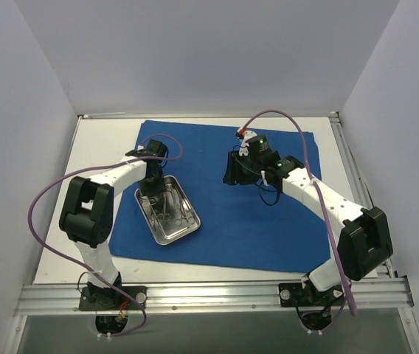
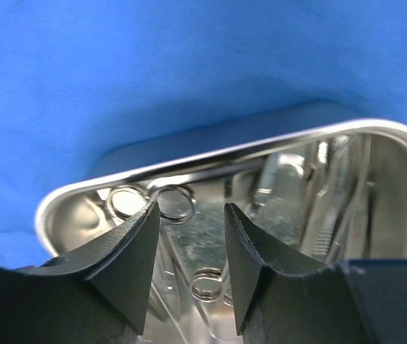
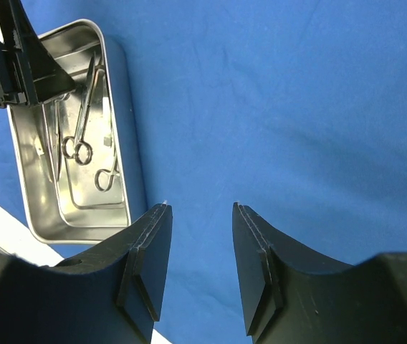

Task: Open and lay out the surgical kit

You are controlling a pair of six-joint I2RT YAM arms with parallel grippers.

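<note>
A shiny metal tray [image 1: 163, 237] lies tilted on the left part of a blue cloth [image 1: 217, 236]. Inside it are several instruments, among them scissors-like ones with finger rings [image 3: 82, 153]. Over the tray's far end hovers my left gripper, its fingers parted and nothing held between them. In the left wrist view, ring handles [image 2: 175, 203] show just beyond the gap, with tweezers-like pieces [image 2: 336, 208] to the right. Above bare cloth right of the tray, my right gripper is open and empty. The left arm covers part of the tray's contents from above.
The cloth's middle and right are bare, apart from the right arm above them. White table [image 1: 84, 158] shows around the cloth. Grey walls [image 1: 209, 59] stand behind and at both sides. A purple cable [image 1: 54, 184] loops over the left arm.
</note>
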